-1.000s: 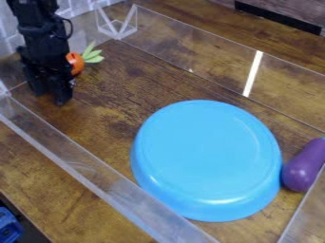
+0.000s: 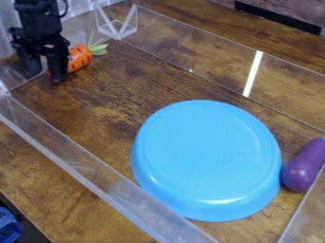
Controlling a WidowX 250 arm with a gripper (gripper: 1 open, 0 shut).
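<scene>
The black gripper (image 2: pixel 44 57) is low in the far left corner of the clear-walled enclosure, beside a toy carrot (image 2: pixel 79 58) with pale green leaves. The carrot lies at the gripper's right. Its fingers are dark and overlap, so whether they are open or shut, or touch the carrot, I cannot tell.
A large blue upturned dish or disc (image 2: pixel 206 159) fills the lower right of the floor. A purple eggplant (image 2: pixel 301 166) lies at the right edge. Clear walls border the area. The middle floor is free. A blue object (image 2: pixel 7 228) sits outside at lower left.
The gripper has moved up in the view. The carrot shows more and sits slightly further right. The dish and eggplant are unchanged.
</scene>
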